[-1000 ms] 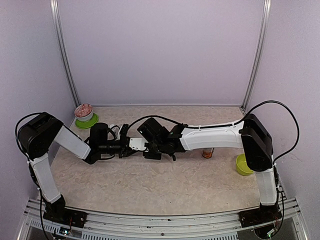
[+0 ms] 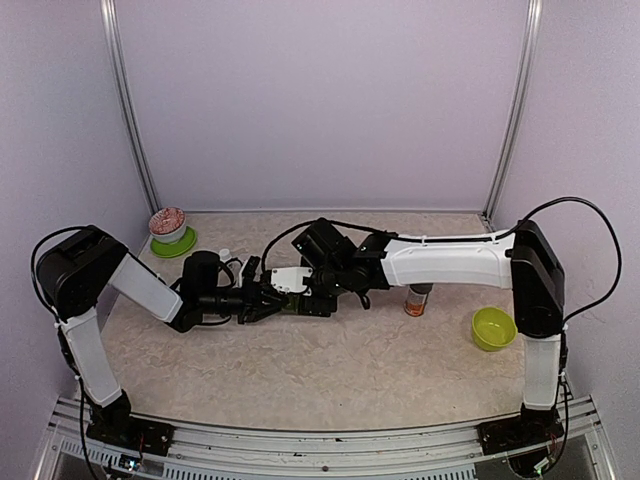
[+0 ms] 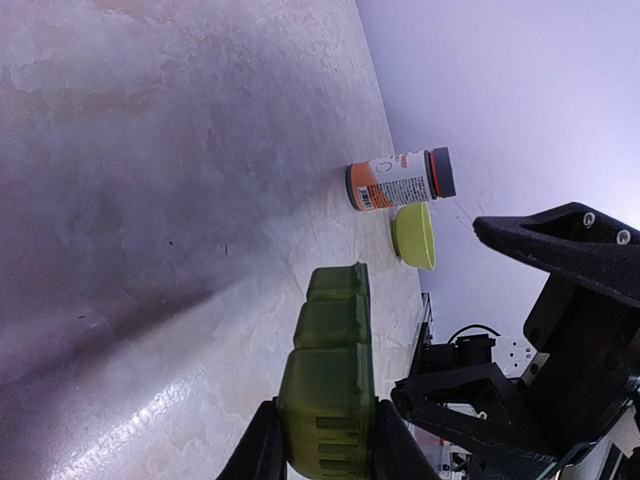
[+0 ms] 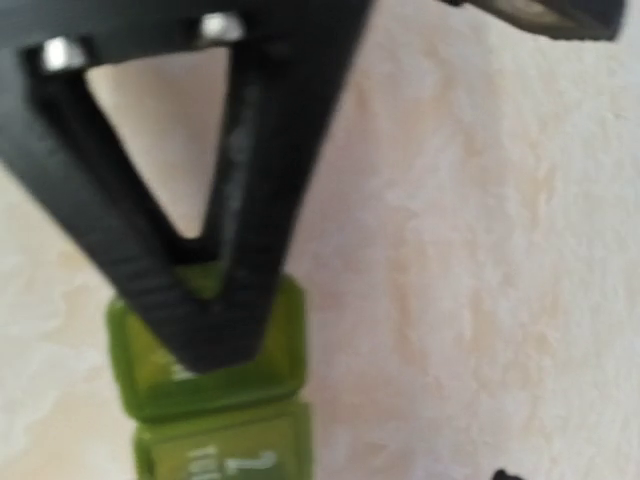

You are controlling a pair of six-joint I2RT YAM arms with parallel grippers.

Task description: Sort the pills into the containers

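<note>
My left gripper is shut on a green pill organizer [image 3: 330, 340], which stands out from between the fingers with its row of compartments pointing away. In the right wrist view, the lids of the end compartments [image 4: 225, 450] look closed, and one black finger [image 4: 215, 320] of my right gripper overlaps the end one; whether it touches cannot be told. From the left wrist view, the right gripper stands open to the right of the organizer, nothing between its fingers. An orange-and-white pill bottle [image 3: 390, 180] with a dark cap stands beyond. Pills inside the organizer are not visible.
A lime green bowl [image 2: 493, 328] sits at the right of the table. At the back left, a white bowl of reddish contents [image 2: 167, 222] rests on a green plate [image 2: 174, 244]. The front of the table [image 2: 320, 375] is clear.
The right arm has shifted to the right, drawing its gripper slightly away from the left one. A bit of green now shows between the two grippers. The left arm has barely moved.
</note>
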